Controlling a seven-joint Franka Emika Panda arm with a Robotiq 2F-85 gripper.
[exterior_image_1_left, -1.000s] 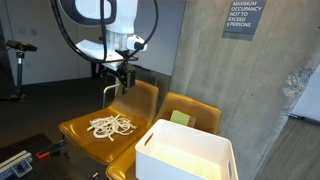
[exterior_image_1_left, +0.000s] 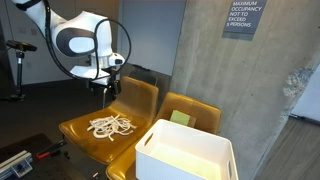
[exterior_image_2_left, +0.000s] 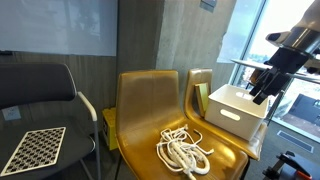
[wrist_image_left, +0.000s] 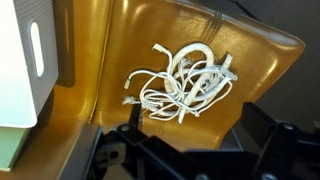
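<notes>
A loose tangle of white rope (exterior_image_1_left: 110, 126) lies on the seat of a tan-brown chair (exterior_image_1_left: 77, 128). In the wrist view the rope (wrist_image_left: 185, 82) spreads over the seat, with thick and thin strands and a frayed end on the left. My gripper (exterior_image_1_left: 104, 88) hangs above the chair, clearly apart from the rope. It is open, and its dark fingers (wrist_image_left: 135, 116) show at the bottom of the wrist view. Exterior view 2 has the gripper (exterior_image_2_left: 262, 88) at the upper right and the rope (exterior_image_2_left: 184, 152) on the near seat.
A white open-topped box (exterior_image_1_left: 185, 152) stands on the neighbouring chair, to the right of the rope in exterior view 1. Behind it is a greenish-yellow block (exterior_image_1_left: 183, 118). A dark chair (exterior_image_2_left: 42, 110) with a patterned board (exterior_image_2_left: 34, 150) stands at the left in exterior view 2.
In exterior view 1 my arm has moved to the left and somewhat lower over the chair. The rope and the white box have stayed where they were.
</notes>
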